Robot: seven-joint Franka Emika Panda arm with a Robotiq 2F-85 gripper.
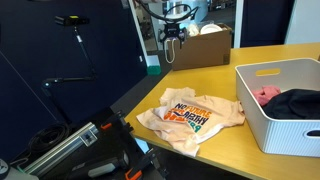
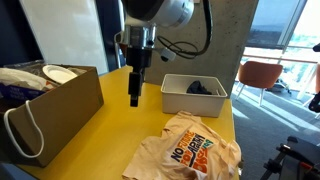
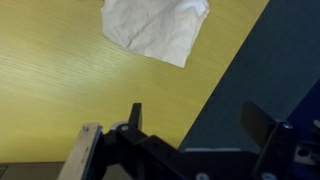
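A peach-coloured shirt (image 1: pixel 195 118) with printed lettering lies spread out, a little rumpled, on the yellow table. Its nearer part (image 2: pixel 178 160) shows in exterior view 2, and a pale corner of the cloth (image 3: pixel 165 30) enters the top of the wrist view. My gripper is open, its two dark fingers wide apart with only table and floor seen between them. In exterior view 1 the gripper (image 1: pixel 174 41) hangs above the far part of the table, well clear of the shirt.
A white bin (image 1: pixel 292 132) with dark and pink cloth inside stands on the table's right side. A brown cardboard box (image 2: pixel 50 125) holding white items stands at the other end. Bare yellow tabletop lies between the shirt and the box.
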